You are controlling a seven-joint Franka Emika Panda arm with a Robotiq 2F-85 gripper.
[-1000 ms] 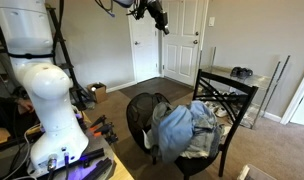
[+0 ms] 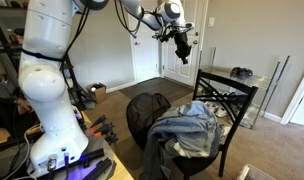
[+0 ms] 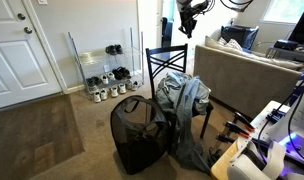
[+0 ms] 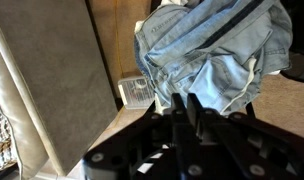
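Observation:
A heap of blue denim and other clothes (image 2: 187,130) lies on the seat of a black chair (image 2: 228,98), with one leg of cloth (image 3: 189,148) trailing down the front towards the floor. Beside it stands a black mesh hamper (image 3: 139,135). High above the chair, clear of the heap, hangs my gripper (image 2: 183,57). From the wrist view I look down on the denim (image 4: 207,55) beyond the dark fingertips (image 4: 176,102). They stand a little apart, partly open, and no cloth shows between them.
A shoe rack (image 3: 109,72) is by the wall behind the chair. A sofa (image 3: 237,80) stands on the chair's other side. Bare floor (image 3: 52,140) lies open beyond the hamper.
My arm has come lower and towards the chair. The denim, bulging up at the front a second ago, has slumped flatter, with part of it draped down the front.

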